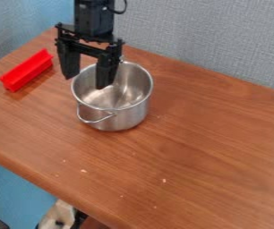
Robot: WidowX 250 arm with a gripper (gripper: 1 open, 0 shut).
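Note:
My black gripper [87, 67] hangs at the upper left of the camera view with its fingers apart, one over the left rim and the other over the inside of a steel pot [119, 106]. The pot stands upright on the wooden table, its wire handle at the front left. A red bar-shaped object [27, 70] lies on the table to the left of the pot. I see nothing held between the fingers.
The wooden table [205, 152] is clear to the right and in front. A grey textured wall [218, 36] runs along the back, and the table's left edge drops to a blue surface [8, 195].

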